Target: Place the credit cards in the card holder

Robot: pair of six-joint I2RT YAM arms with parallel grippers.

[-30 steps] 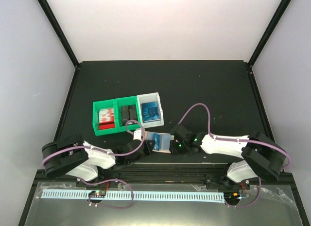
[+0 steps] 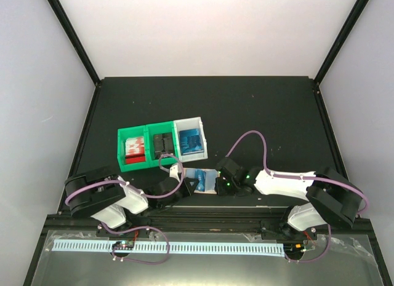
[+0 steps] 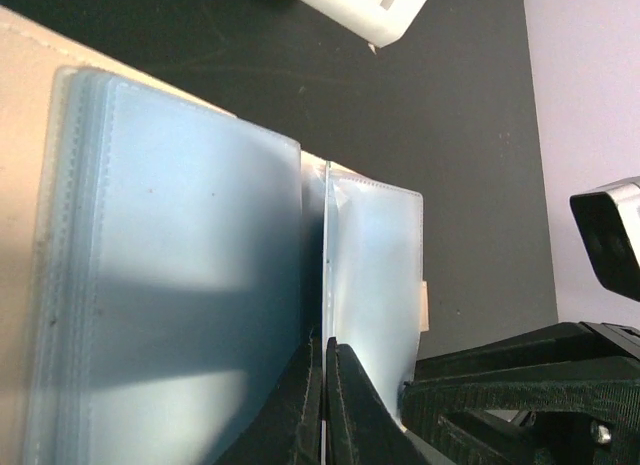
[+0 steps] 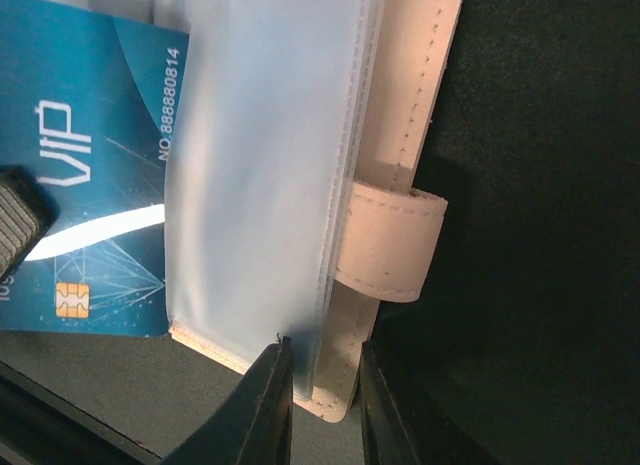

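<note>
The card holder [image 2: 209, 180], with tan backing and clear sleeves [image 4: 260, 165], lies open at the table's front between both grippers. In the left wrist view, my left gripper is shut at the upright edge of a sleeve [image 3: 375, 265]; nothing thicker shows between its fingers. In the right wrist view, a blue VIP card [image 4: 80, 185] lies beside the sleeve, partly under a dark part at left. My right gripper is at the holder's lower edge; its fingertips sit either side of the sleeve corner and backing, seemingly shut on them.
Behind the holder stand two green bins [image 2: 121, 150] with red-white and dark items, and a white bin [image 2: 202, 150] with blue cards [image 2: 189, 140]. The table's middle and back [image 2: 246, 101] are otherwise clear.
The left arm has shifted slightly to the right over the last second. The right arm and the bins have not visibly moved.
</note>
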